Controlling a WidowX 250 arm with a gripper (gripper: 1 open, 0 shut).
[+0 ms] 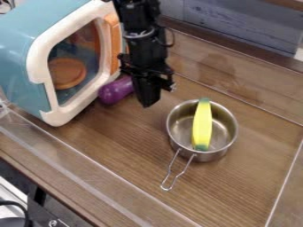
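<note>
My black gripper [147, 89] hangs over the wooden counter at the upper middle, just right of a purple eggplant [115, 90], which lies beside the toy oven. No object shows between its fingers, which look shut. The teal and white toy oven [35, 44] stands at left with an orange plate [67, 73] inside. A steel pot [222, 133] with a wire handle sits at right, holding a yellow banana-like toy [203, 124].
Bare wooden counter [119, 151] spreads in front of the oven and around the pot. A grey wooden wall [236, 31] runs along the back. A dark cable shows at bottom left.
</note>
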